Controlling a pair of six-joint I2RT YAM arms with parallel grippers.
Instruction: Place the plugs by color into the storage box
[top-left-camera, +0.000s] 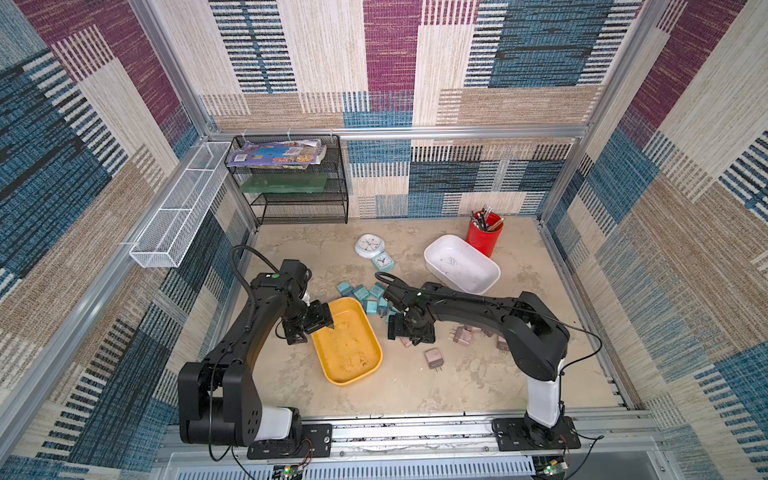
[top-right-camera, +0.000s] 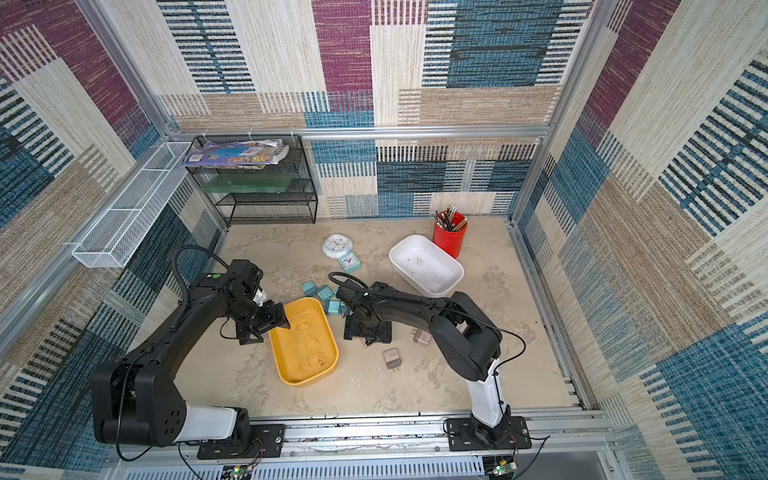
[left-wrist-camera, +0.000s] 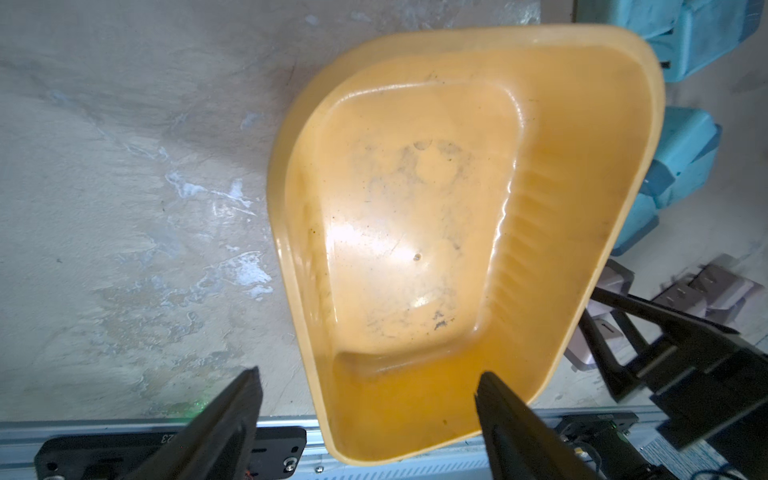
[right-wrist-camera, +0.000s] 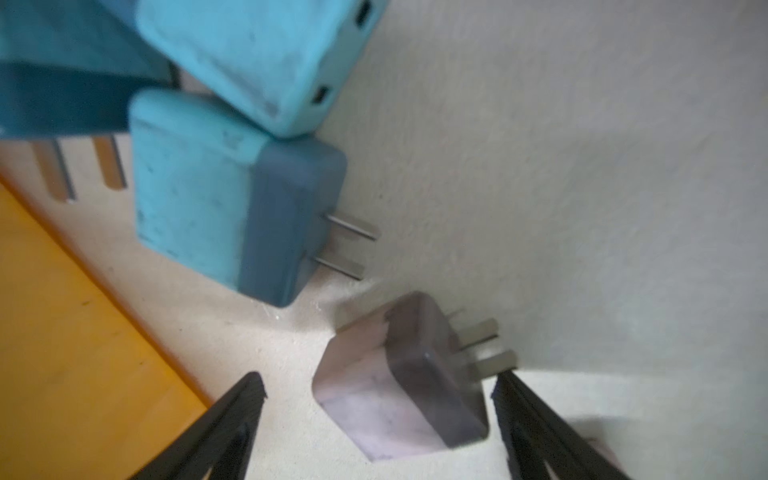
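Note:
An empty yellow box (top-left-camera: 349, 345) stands on the table between my arms. My left gripper is open over its near left side, with nothing held. Blue plugs (right-wrist-camera: 208, 192) lie in a cluster beyond the box's right side. In the right wrist view a pink plug (right-wrist-camera: 400, 380) lies on the table between the fingers of my right gripper. The fingers stand part open, and a gap shows on the plug's left side; its prongs reach close to the right finger. More pink plugs (top-left-camera: 433, 357) are scattered to the right, some partly hidden by my right arm.
An empty white box (top-left-camera: 462, 265) sits at the back right beside a red pen cup (top-left-camera: 484, 233). A white round clock (top-left-camera: 369, 245) lies behind the blue plugs. A black wire rack (top-left-camera: 297, 212) stands at the back left. The front right table is mostly clear.

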